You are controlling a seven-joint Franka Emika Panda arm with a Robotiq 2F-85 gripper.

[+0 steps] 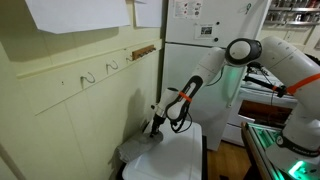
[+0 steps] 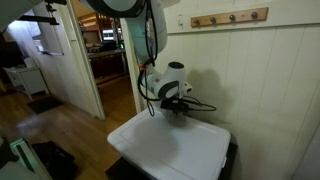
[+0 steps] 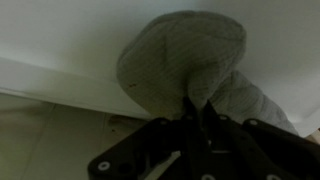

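Observation:
A grey cloth [image 3: 180,60] is bunched in the wrist view, with my gripper shut on a fold of it. Part of the cloth spreads to the right of the fingers. In exterior view 1, the cloth [image 1: 134,148] lies over the wall-side end of a white table [image 1: 175,158], and my gripper [image 1: 155,132] is just above its right part. Exterior view 2 has my gripper [image 2: 176,112] low over the far part of the tabletop; the fingertips are too small there to make out clearly.
A cream panelled wall [image 1: 80,110] with several hooks runs close along the table. A wooden peg rail [image 2: 245,17] is mounted high on it. The near part of the white tabletop [image 2: 165,145] is bare.

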